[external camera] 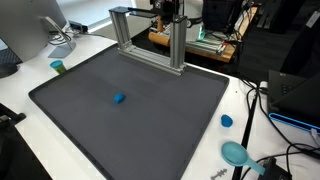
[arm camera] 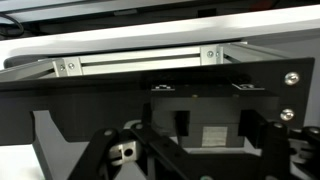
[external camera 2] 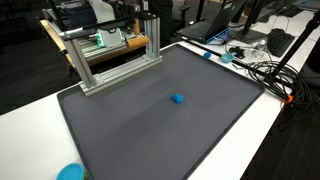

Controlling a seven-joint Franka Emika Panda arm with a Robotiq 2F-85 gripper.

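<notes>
My gripper shows at the bottom of the wrist view, its dark fingers [arm camera: 160, 150] standing apart. Between and just beyond them is a black block [arm camera: 208, 101] with a pale square below it, at the long black panel [arm camera: 110, 82]. Whether the fingers touch the block is unclear. A pale metal frame [external camera: 178, 50] stands at the far edge of the grey mat, also seen as the metal frame [external camera 2: 122, 73] at left in the second exterior view. The arm is largely cut off at the top there, and the fingertips cannot be made out.
A small blue object [external camera: 119, 98] lies on the mostly clear grey mat [external camera: 140, 130]. A green-and-blue cup [external camera: 58, 67] stands left of it. Right of the mat are a blue lid-like piece [external camera: 227, 121] and a turquoise bowl-like object [external camera: 238, 155], near cables.
</notes>
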